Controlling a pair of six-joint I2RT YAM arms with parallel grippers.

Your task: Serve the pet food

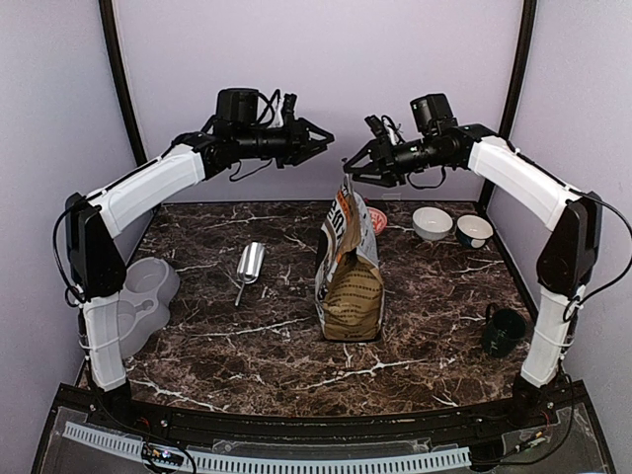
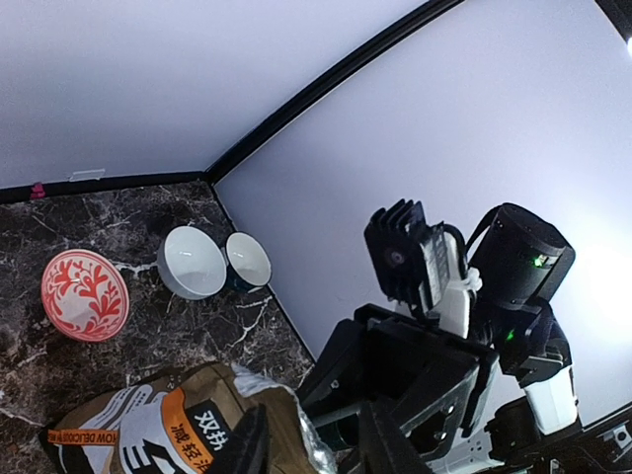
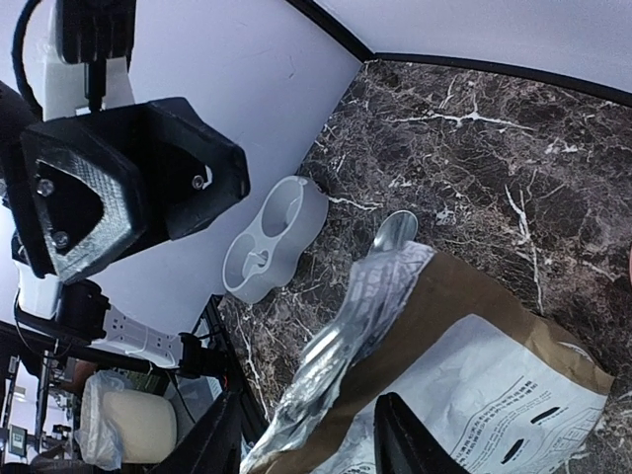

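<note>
The pet food bag (image 1: 353,281), brown with white and orange print, stands upright mid-table, its crinkled silvery top edge (image 3: 341,331) pinched narrow. At that top, my right gripper (image 1: 350,171) is part open; in the right wrist view the edge runs between its two fingers, and firm contact cannot be made out. Just left of and above the bag top hangs my left gripper (image 1: 330,140), open and apart from the bag. A metal scoop (image 1: 251,262) lies left of the bag. The pale grey double-bowl feeder (image 1: 148,296) rests at the left edge.
Behind the bag is a red-patterned bowl (image 2: 85,295). A white bowl (image 1: 432,223) and a dark-blue-sided bowl (image 1: 474,231) stand at the back right. A dark mug (image 1: 504,331) is at the front right. Bare marble shows around the bag's front.
</note>
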